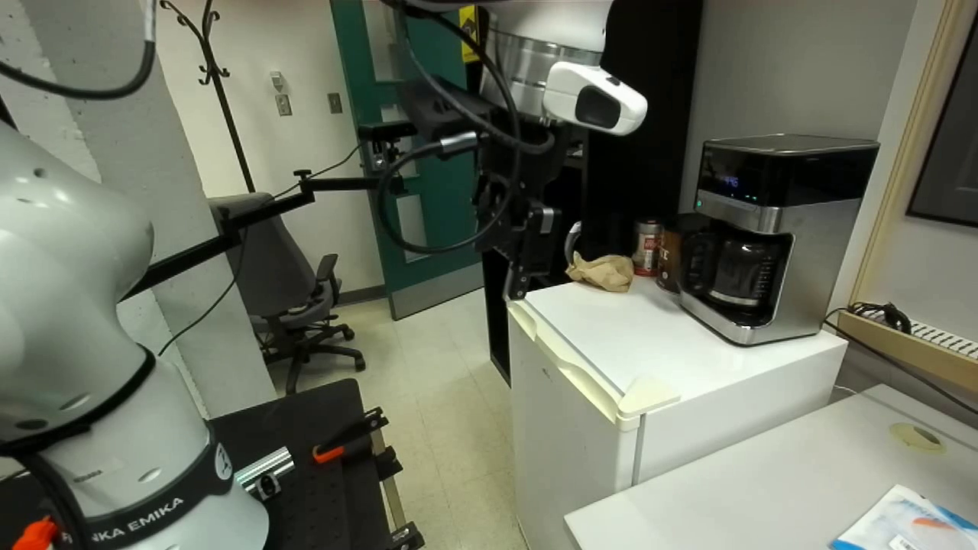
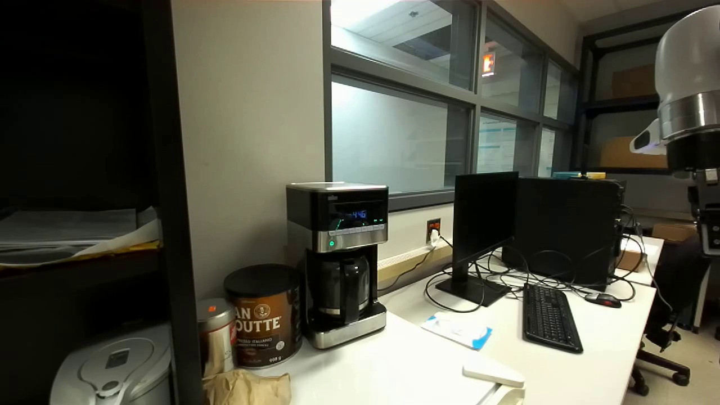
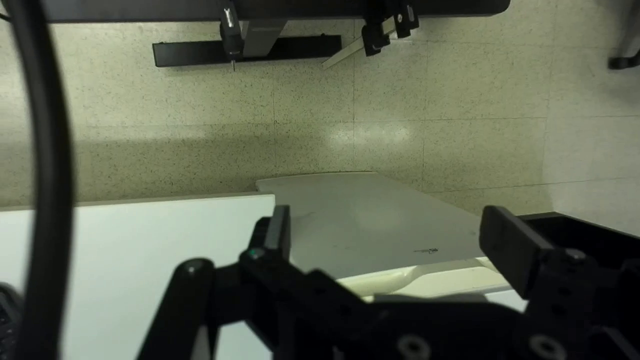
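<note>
My gripper [image 1: 519, 284] hangs beside the top front edge of a small white fridge [image 1: 573, 440], near its far corner in exterior view 1. In the wrist view the gripper is open, its two fingers [image 3: 279, 231] wide apart with nothing held between them. Below them show the fridge's front face [image 3: 384, 219] and the cream trim along its top. Whether a finger touches the fridge is unclear. On the fridge stands a coffee maker [image 1: 820, 234] with its glass carafe [image 1: 740, 267] inside. In exterior view 2 the gripper [image 2: 709, 233] is partly cut off at the right edge.
A coffee can [image 2: 263, 314], a smaller tin [image 2: 217, 337] and a crumpled brown paper bag [image 2: 250, 388] sit beside the coffee maker. A white desk [image 1: 779, 477] adjoins the fridge, bearing a monitor [image 2: 482, 216] and keyboard [image 2: 550, 316]. Open floor [image 1: 440, 431] lies before the fridge.
</note>
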